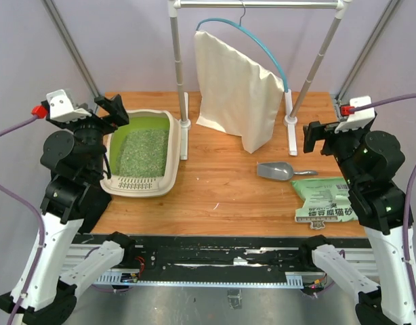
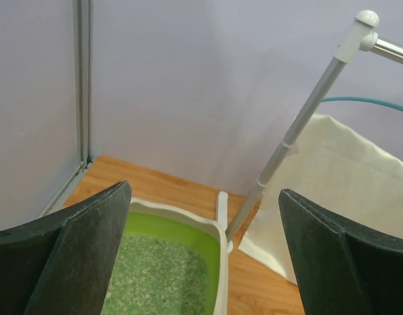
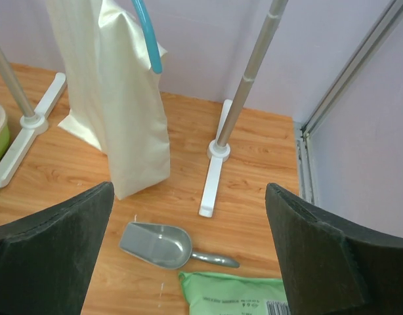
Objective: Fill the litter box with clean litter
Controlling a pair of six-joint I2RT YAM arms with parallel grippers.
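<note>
At the left of the table stands the litter box (image 1: 167, 183), cream-rimmed with a green inside. Green granular litter (image 1: 144, 153) covers its floor, and the left wrist view shows the same litter (image 2: 155, 275) from above. A metal scoop (image 1: 276, 170) lies on the bare wood, right of centre. Beside it rests a flat green litter bag (image 1: 328, 199) with a clip at its front edge. My left gripper is open, empty, above the box's left side. My right gripper hangs open over the table's right side, holding nothing, with the scoop (image 3: 155, 244) in its view.
A white rack (image 1: 178, 61) stands at the back, its feet on the table. From it hangs a cream cloth (image 1: 228, 88) on a blue hanger (image 1: 252, 37). The table's (image 1: 221, 210) front middle is clear except for a small pale scrap.
</note>
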